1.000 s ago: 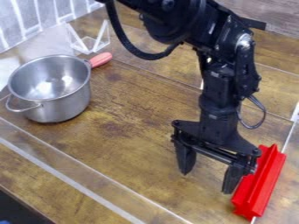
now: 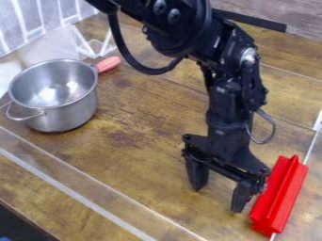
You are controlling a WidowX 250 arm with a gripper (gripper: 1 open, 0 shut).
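Observation:
My black gripper (image 2: 219,179) hangs low over the wooden table at the centre right, its two fingers apart with nothing seen between them. Just right of it lies a long red object (image 2: 281,196), close beside the right finger. A metal pot (image 2: 56,89) with side handles sits at the upper left.
A pink-handled item (image 2: 108,64) lies behind the pot, near some clear plastic (image 2: 56,42) at the back left. The wooden table (image 2: 113,184) is bare at the front and middle left.
My gripper has shifted slightly over the last second and now sits a little left of where it was. The pot and red object look unmoved.

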